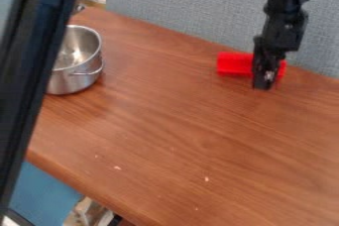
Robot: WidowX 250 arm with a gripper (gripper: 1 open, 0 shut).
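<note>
A red block (233, 63) lies on the wooden table at the back right, near the grey wall. My black gripper (267, 75) is lowered over the block's right part, its fingertips down at the block and hiding some of it. Whether the fingers are closed on the block I cannot tell.
A steel pot (74, 63) stands at the left, partly hidden by a dark frame (34, 47) in the foreground. The wooden table (185, 141) is clear in the middle and front. A grey padded wall (179, 7) runs along the back.
</note>
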